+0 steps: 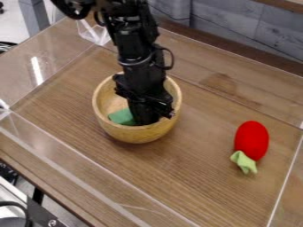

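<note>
A wooden bowl (130, 133) sits left of centre on the table, with a green object (120, 116) inside it. My black gripper (151, 113) reaches down into the bowl over the green object, covering much of it; its fingertips are too dark and crowded to show their state. A red object with a pale green end, like a toy vegetable (251, 142), lies on the right of the table.
The wooden table (201, 177) is clear between the bowl and the red object and in front. A grey wall (236, 44) runs along the back. A clear plastic item stands at the far back left.
</note>
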